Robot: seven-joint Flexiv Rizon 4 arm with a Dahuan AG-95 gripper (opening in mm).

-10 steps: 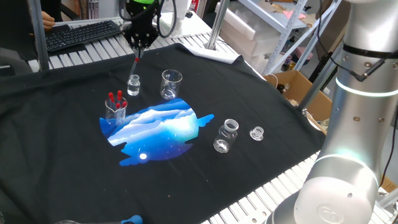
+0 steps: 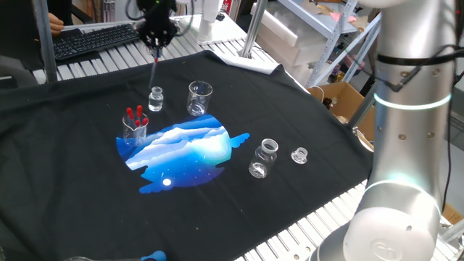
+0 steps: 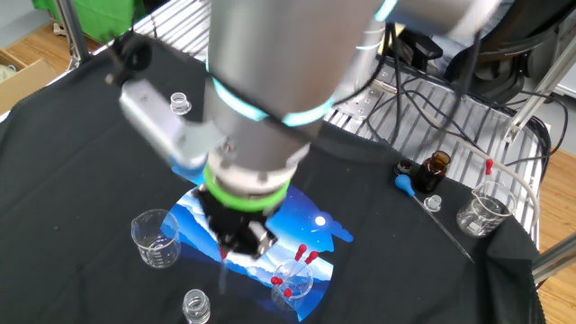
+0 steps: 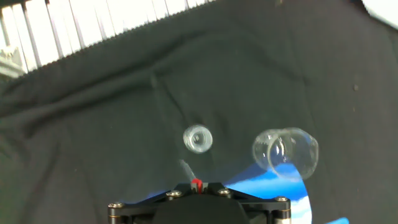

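A glass dropper with a red bulb [image 4: 197,185] is gripped by my gripper, which is shut on the bulb. Its glass tube [image 2: 153,75] slants downward, and the lower end appears near or just above the mouth of the small clear bottle [image 2: 156,100]; exact contact is hard to tell. From the wrist, the bottle [image 4: 198,139] stands upright a little ahead of the fingers. To its right is an empty-looking beaker [image 2: 199,98]. Several more red-bulbed droppers stand in another beaker [image 2: 135,130], left of the small bottle.
A wide-mouthed jar [image 2: 262,159] and its glass stopper [image 2: 299,155] stand on the black cloth's right side. In the other exterior view, a brown bottle [image 3: 434,171], a blue-bulbed dropper [image 3: 405,185] and a beaker [image 3: 486,211] are off to the side. A blue picture mat lies mid-table.
My gripper has risen with the red-bulbed dropper, so the tube's lower end is higher relative to the small bottle. Bottle and beakers stay where they were.
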